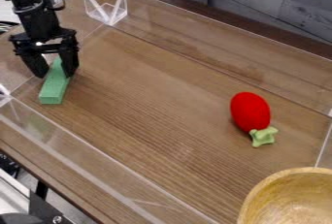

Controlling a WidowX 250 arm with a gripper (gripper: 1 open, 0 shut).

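My black gripper (46,52) is at the left of the camera view, low over a green elongated block (53,87) lying on the wooden table (155,131). Its fingers are open, around or just above the upper end of the block; whether they touch it I cannot tell.
A red object (250,112) with a green leafy piece (263,136) lies at the right. A yellow bowl (285,204) is at the lower right corner. A clear V-shaped piece (112,5) stands at the top left. The middle of the table is clear.
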